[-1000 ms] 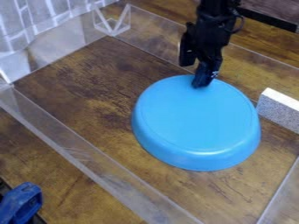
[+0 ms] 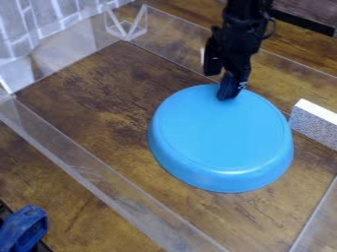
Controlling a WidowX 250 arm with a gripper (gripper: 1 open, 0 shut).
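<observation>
A large round blue plastic lid or shallow dish point(image 2: 218, 138) lies on the wooden surface, right of centre. My black gripper point(image 2: 227, 81) comes down from the top of the view to its far rim, with a fingertip low at that rim. Whether the fingers are closed on the rim is hard to tell.
Clear plastic walls point(image 2: 79, 167) border the wooden tray floor point(image 2: 93, 98). A white block point(image 2: 316, 122) stands at the right edge. A blue object point(image 2: 19, 228) sits at the lower left, outside the wall. The left part of the floor is clear.
</observation>
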